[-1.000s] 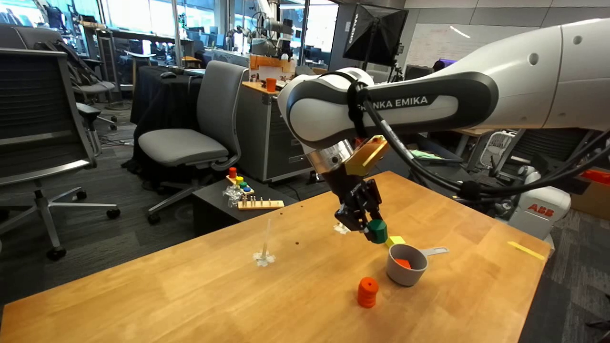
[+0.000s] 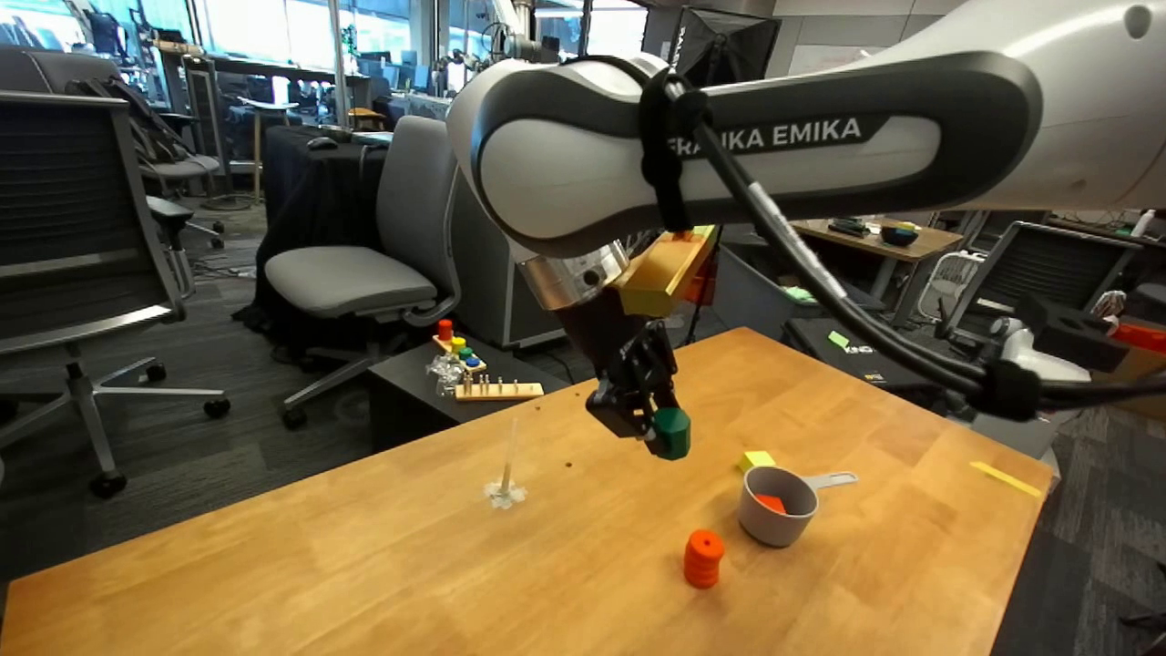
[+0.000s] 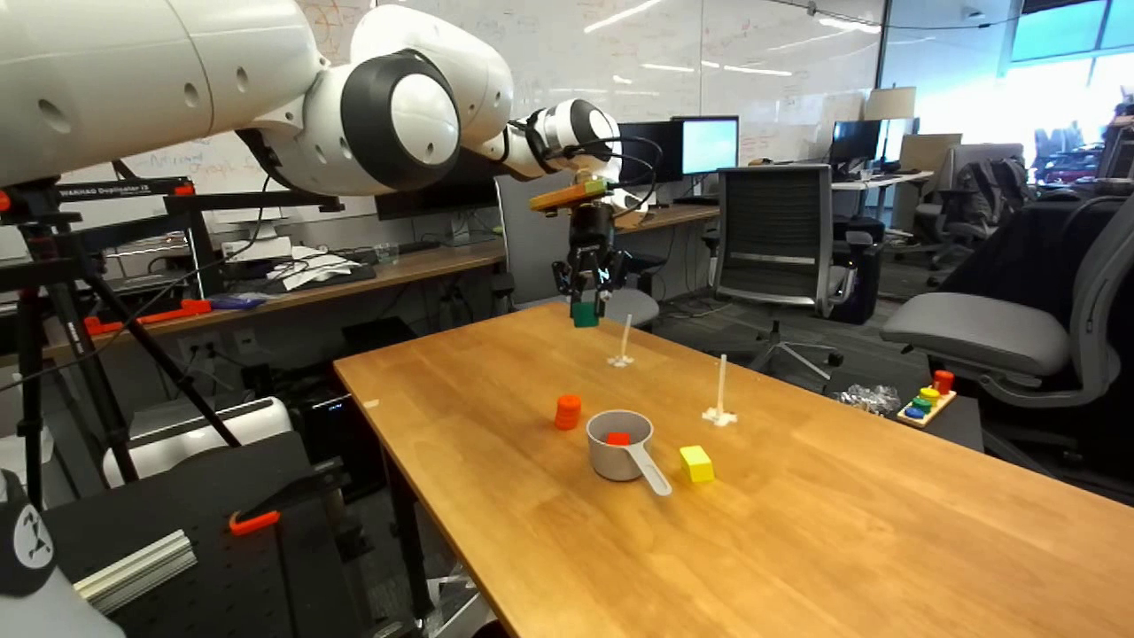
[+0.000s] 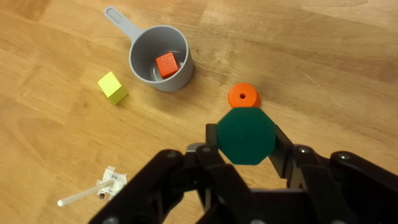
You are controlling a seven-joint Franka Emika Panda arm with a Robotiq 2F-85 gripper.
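Note:
A dark green eight-sided block (image 4: 246,136) is gripped between the two fingertips of my gripper (image 2: 653,433), shut on it and held in the air above the table. In the wrist view the block partly covers the stack of orange discs (image 4: 242,95) standing below. A grey cup with a handle (image 4: 188,71) holds a red cube (image 4: 167,65). Just beside the cup, a yellow block (image 4: 113,87) lies on the wood. Seen from the second exterior view, the gripper (image 3: 586,303) hangs over the far end of the table.
Two thin upright pegs are taped to the table, a nearer peg (image 3: 722,385) and a farther peg (image 3: 625,338). A broad part of the wooden table (image 2: 328,568) is bare. Beyond its edge stands a dark side table with a pegged board (image 2: 498,390).
The gripper has moved left in exterior view 1, away from the cup and yellow block, carrying the green block. It also sits slightly higher. The objects on the table have not moved.

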